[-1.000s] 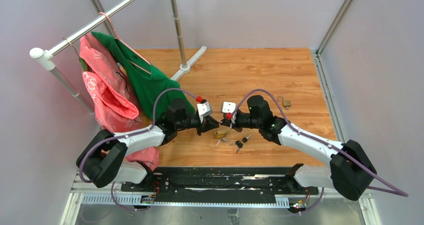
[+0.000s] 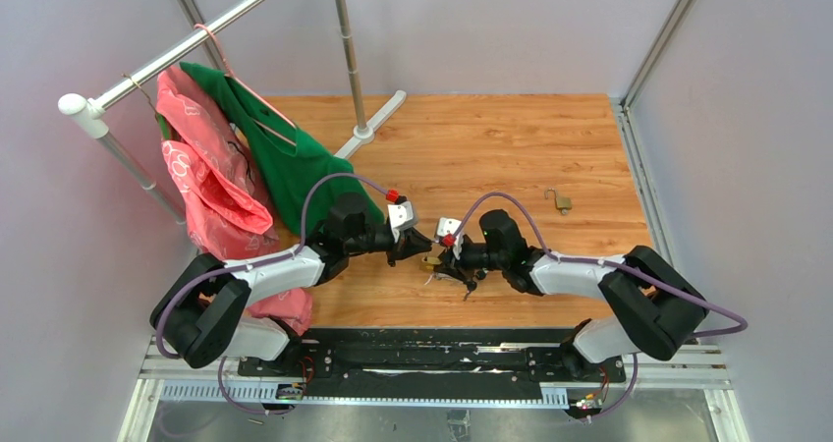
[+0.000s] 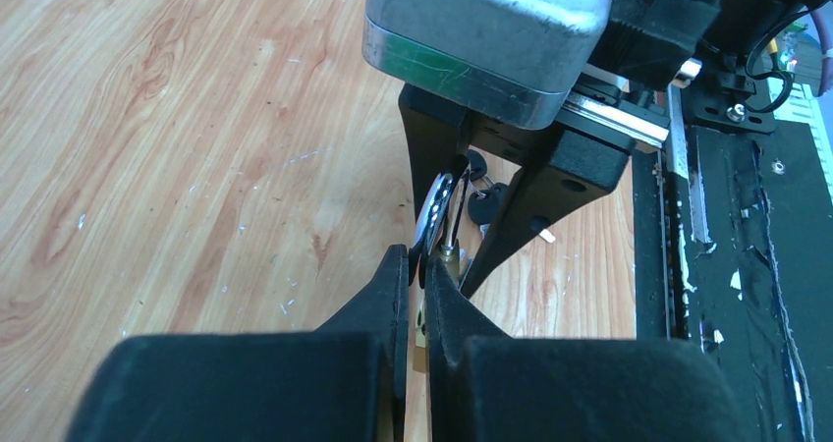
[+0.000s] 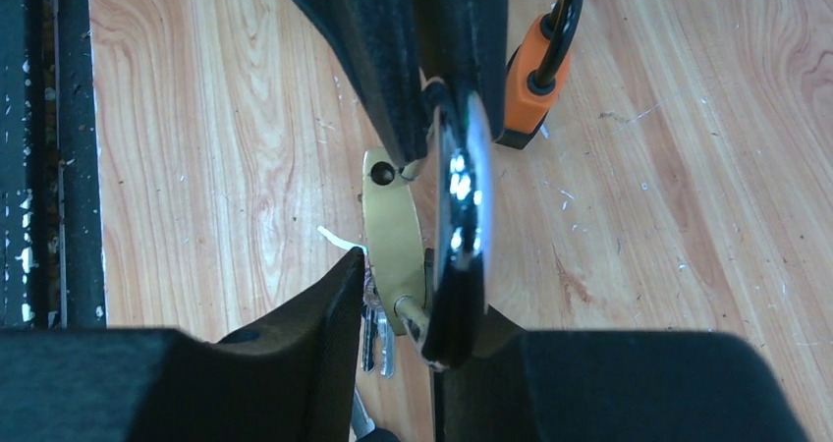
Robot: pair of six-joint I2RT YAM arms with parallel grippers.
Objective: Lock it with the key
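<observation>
The brass padlock [image 4: 391, 231] shows its top face in the right wrist view, with a round hole near one end. Its silver shackle [image 4: 462, 216] arches up close to the camera. The shackle's free end appears beside the hole, not in it. My left gripper is shut on the shackle [image 3: 429, 216], with the brass body partly hidden behind its fingers in the left wrist view. Around the lock's body, my right gripper is part open, one finger on each side; contact is unclear. Several keys [image 3: 488, 201] lie on the table behind the right fingers.
An orange padlock [image 4: 535, 83] stands on the table beyond the left fingers. Another brass lock [image 2: 563, 203] lies alone at right. Garments [image 2: 260, 138] hang from the rack at left. The back of the wooden table [image 2: 491, 147] is clear.
My right gripper has come down and toward the table's front, over the keys and around the brass padlock, hiding part of them. The left arm has stayed still.
</observation>
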